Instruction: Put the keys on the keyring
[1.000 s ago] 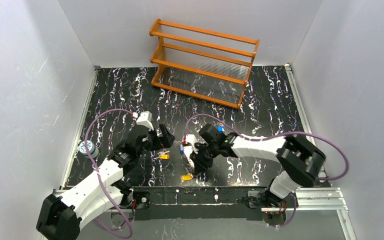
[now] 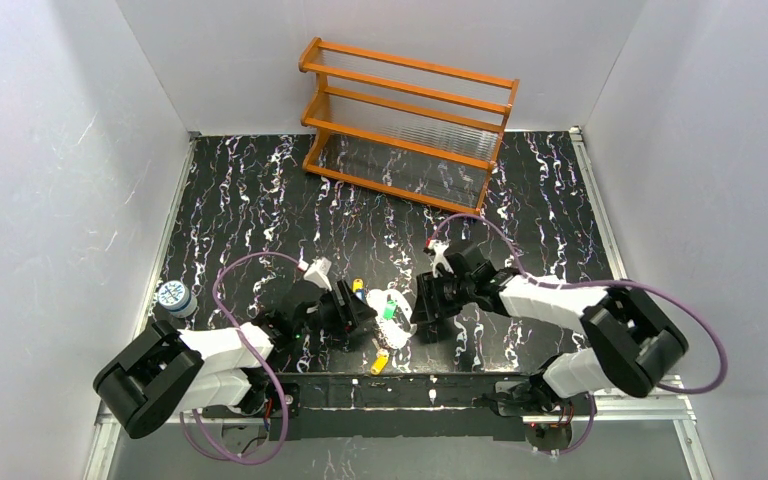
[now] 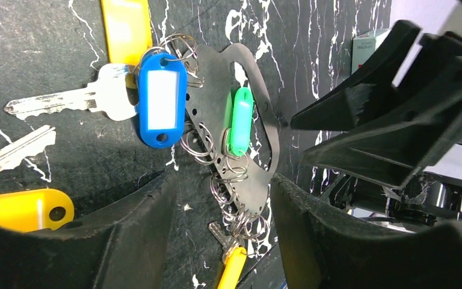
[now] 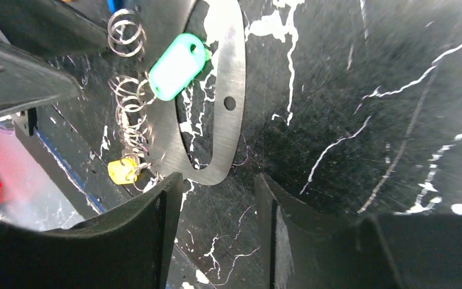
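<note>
A flat grey metal keyring holder (image 3: 216, 78) lies on the dark table between the grippers, with several wire rings along its holed edge. A green tag (image 3: 241, 120) rests on it. Beside it, in the left wrist view, are a blue tag (image 3: 162, 102), a silver key (image 3: 111, 93), a yellow tag (image 3: 126, 30) and another yellow tag (image 3: 21, 209). At the holder's near end sits a key with a yellow tag (image 3: 233, 268). My left gripper is open above the table, nothing between its fingers. Also open and empty, my right gripper is at the holder's curved handle end.
A wooden rack (image 2: 410, 120) stands at the back. A round white-and-blue container (image 2: 175, 297) is at the far left. The two grippers are close together on either side of the holder, while the table's middle back is taken up by the rack.
My left gripper has come right and toward the near edge, up to the holder. The right gripper has moved off the holder to its right.
</note>
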